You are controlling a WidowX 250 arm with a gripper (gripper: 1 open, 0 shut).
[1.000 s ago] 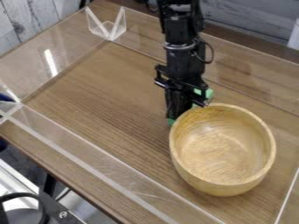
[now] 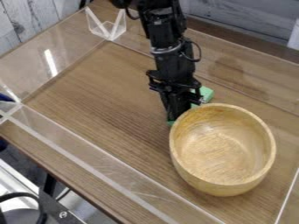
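The black gripper [image 2: 176, 105] reaches down from the top centre of the camera view, with its fingertips low at the back-left rim of a large tan bowl [image 2: 222, 153]. A small green object [image 2: 205, 93] lies just behind the bowl, partly hidden by the gripper. I cannot tell whether the fingers are open or shut, or whether anything is between them.
The wooden table [image 2: 82, 105] is mostly clear on the left. A clear plastic piece [image 2: 105, 22] stands at the back left. Dark cables [image 2: 24, 199] lie at the lower left corner.
The arm's body has shifted and turned a little to the left, while its fingertips stay near the bowl's rim. The bowl has not visibly moved.
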